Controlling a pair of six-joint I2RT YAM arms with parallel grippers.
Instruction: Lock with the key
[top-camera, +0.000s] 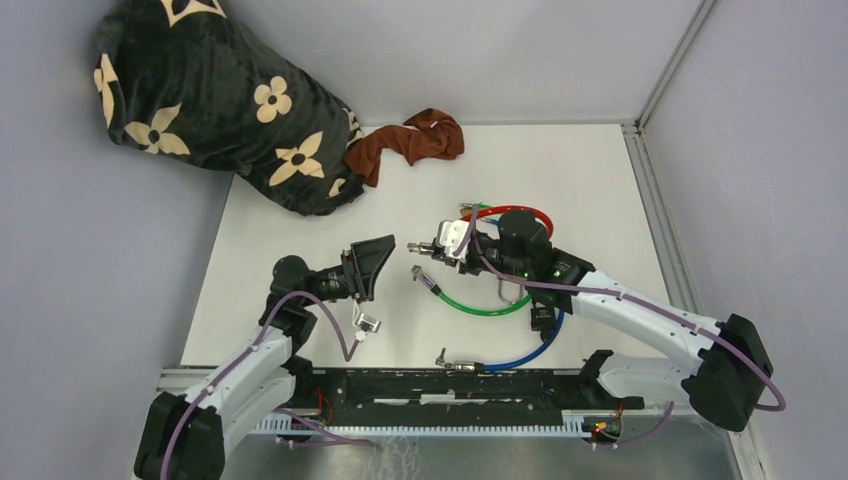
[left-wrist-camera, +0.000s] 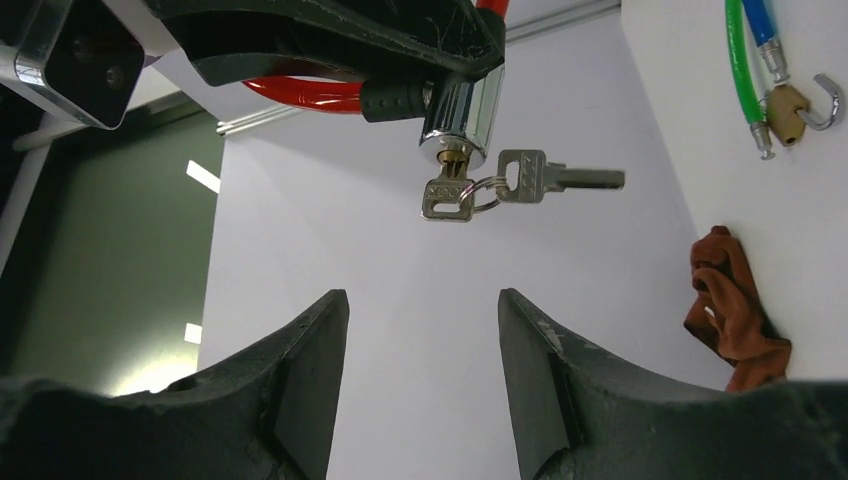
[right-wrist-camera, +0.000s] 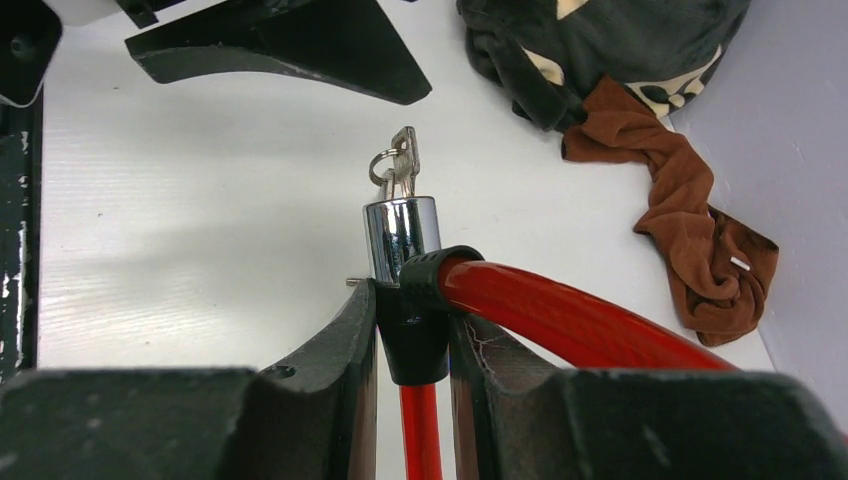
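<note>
The red cable lock (right-wrist-camera: 590, 320) is held up over the table by its black collar, with my right gripper shut on it. Its chrome cylinder (right-wrist-camera: 402, 235) points away from those fingers. One key (left-wrist-camera: 447, 200) sits with its blade in the brass keyway of the cylinder. From a ring on it hangs a second key (left-wrist-camera: 565, 179), its blade free. My left gripper is apart from the keys, its fingers spread with nothing between them; in the top view it stands just left of the lock end.
On the table lie a green cable lock (top-camera: 480, 309), a blue cable lock (top-camera: 520, 362) and a brass padlock (left-wrist-camera: 787, 114). A brown cloth (top-camera: 410, 145) and a dark flowered cushion (top-camera: 240, 110) occupy the back left. Far right is clear.
</note>
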